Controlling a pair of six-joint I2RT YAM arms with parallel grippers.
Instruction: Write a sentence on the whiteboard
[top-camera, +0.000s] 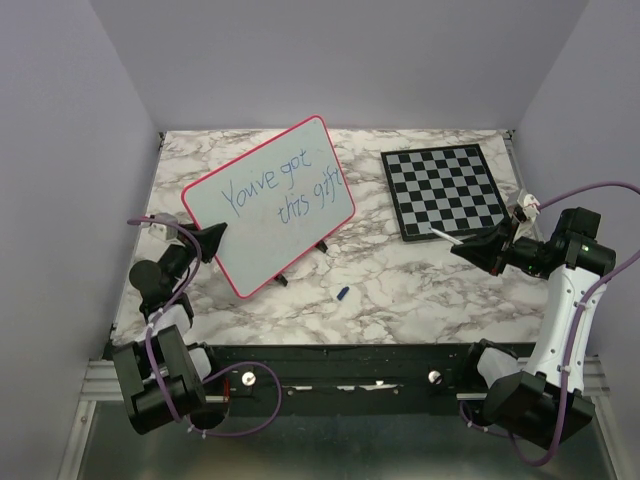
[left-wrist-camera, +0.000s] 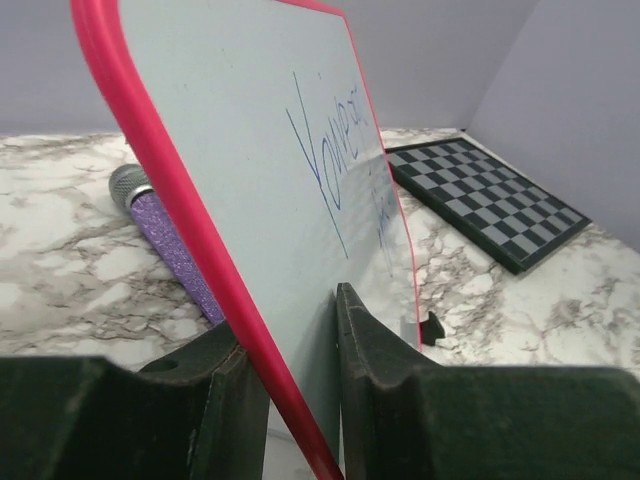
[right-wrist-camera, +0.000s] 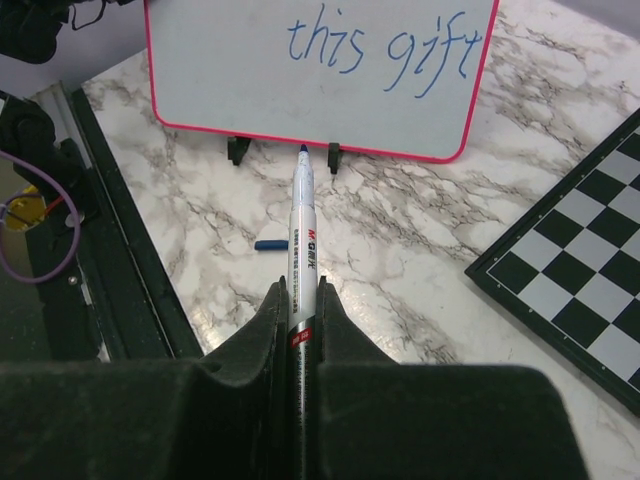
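Note:
The red-edged whiteboard (top-camera: 268, 235) stands tilted on black supports, with blue writing reading "You've got this gift". My left gripper (top-camera: 215, 235) is at its left edge; in the left wrist view its fingers (left-wrist-camera: 375, 400) straddle the red rim, part open or closing, and I cannot tell if they grip it. My right gripper is shut on a white marker (right-wrist-camera: 303, 230), blue tip pointing away from it, held apart from the board at the table's right.
A checkerboard (top-camera: 445, 190) lies at the back right. A small blue piece (top-camera: 343, 293), perhaps a cap, lies front middle. A purple microphone (left-wrist-camera: 170, 240) is behind the whiteboard. The front middle of the table is mostly clear.

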